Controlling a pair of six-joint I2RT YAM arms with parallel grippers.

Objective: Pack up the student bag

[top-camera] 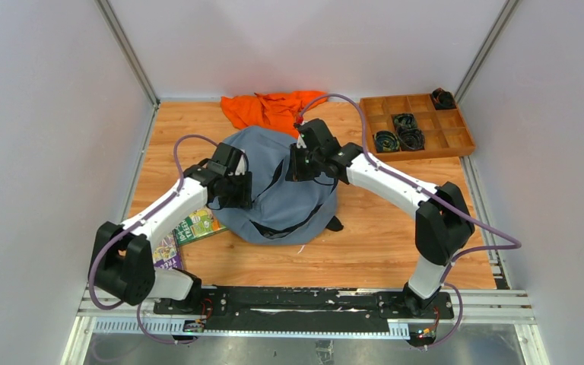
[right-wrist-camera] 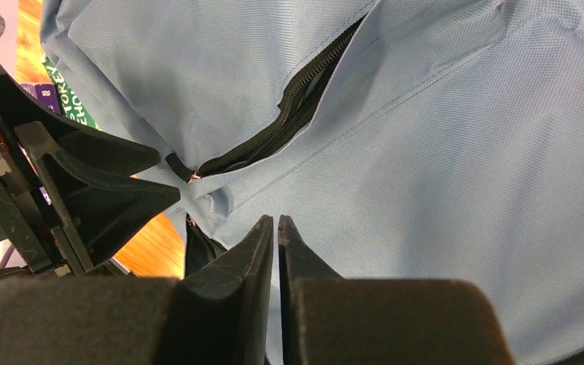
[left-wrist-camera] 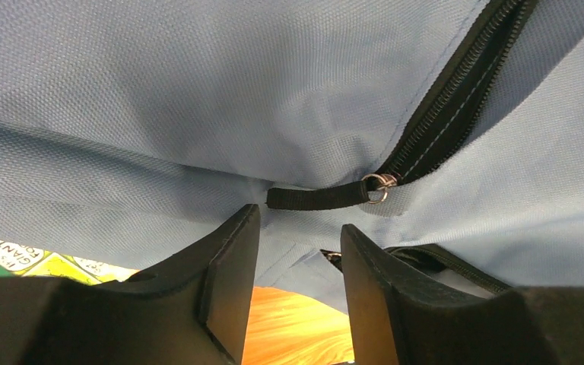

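Observation:
The grey-blue bag (top-camera: 285,217) lies in the middle of the table. My left gripper is open over it, and its fingers have nothing between them. Just beyond those fingertips in the left wrist view, a black pull tab (left-wrist-camera: 315,198) hangs by a metal ring at the end of a partly parted zipper (left-wrist-camera: 456,91). The right wrist view shows the same tab (right-wrist-camera: 178,167) close to the left gripper's tips. My right gripper is shut but for a thin slit, empty, above the bag's right part.
A green book (top-camera: 198,225) and a purple book (top-camera: 167,255) lie left of the bag. An orange cloth (top-camera: 274,112) is behind it. A wooden tray (top-camera: 428,122) with several dark rolled items stands at the back right. The table's front right is clear.

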